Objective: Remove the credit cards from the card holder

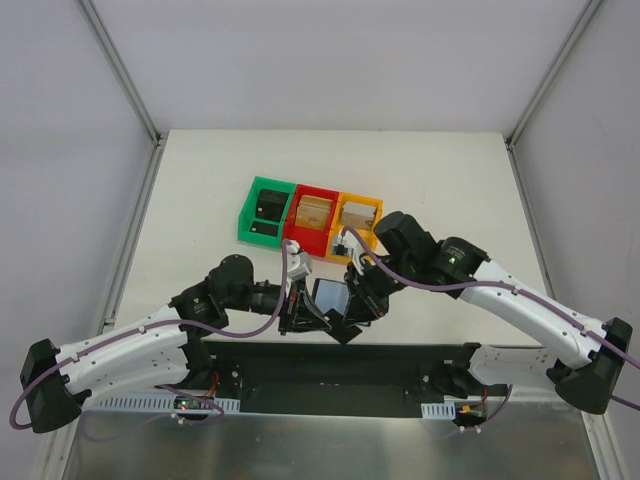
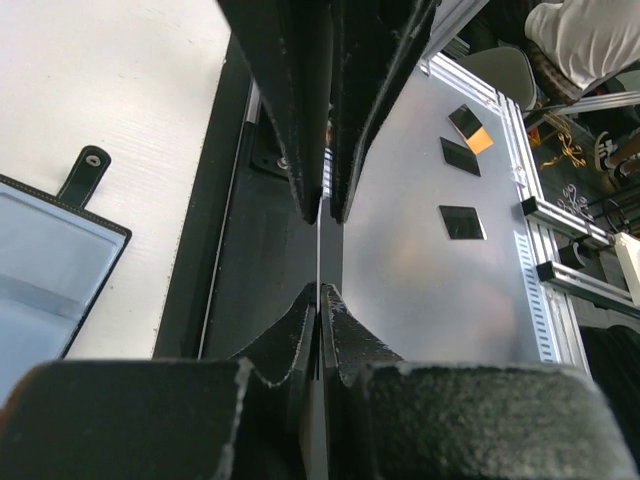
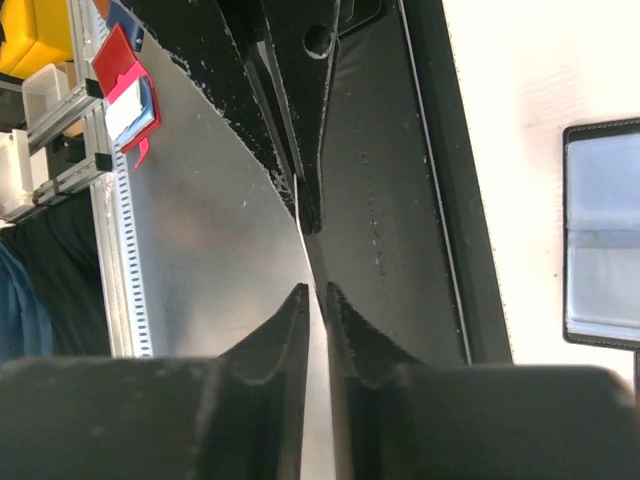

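Note:
The blue-grey card holder [image 1: 331,295] lies unfolded near the table's front edge, partly under both arms; a corner with its strap shows in the left wrist view. Above its front side is a thin black card [image 1: 345,333], seen edge-on as a pale line [image 2: 319,246] in the left wrist view. My left gripper is shut on one end of this card. At the other end, my right gripper is slightly open, its fingers on either side of the card with a narrow gap between them. The two grippers face each other closely.
Behind the arms stand a green tray [image 1: 245,228] and a red tray [image 1: 302,240], both with cards in them, plus a yellow tray [image 1: 377,203]. The table's front edge and a dark gap lie just below the grippers.

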